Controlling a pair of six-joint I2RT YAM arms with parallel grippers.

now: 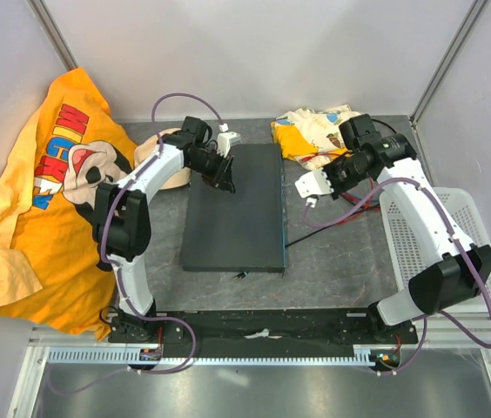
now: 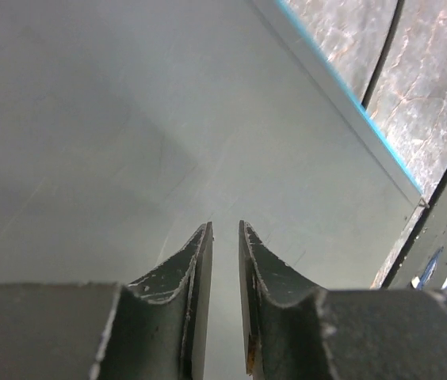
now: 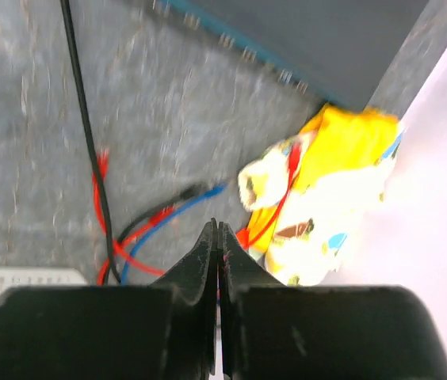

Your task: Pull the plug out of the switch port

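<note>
The dark switch (image 1: 232, 218) lies flat in the middle, its port edge (image 3: 239, 43) facing right. My left gripper hangs over its top, part open with a narrow gap and nothing between the fingers. My right gripper is raised to the right of the switch, shut with nothing visible between its fingertips. Below it lie black (image 3: 89, 134), blue (image 3: 184, 207) and red cables on the floor. A black cable also meets the switch's right side in the top view; whether it is plugged in I cannot tell.
A white basket (image 1: 437, 287) stands at the right, patterned cloths (image 1: 315, 126) at the back, and an orange Mickey cloth (image 1: 28, 226) fills the left. The floor between switch and basket has several cables lying across it.
</note>
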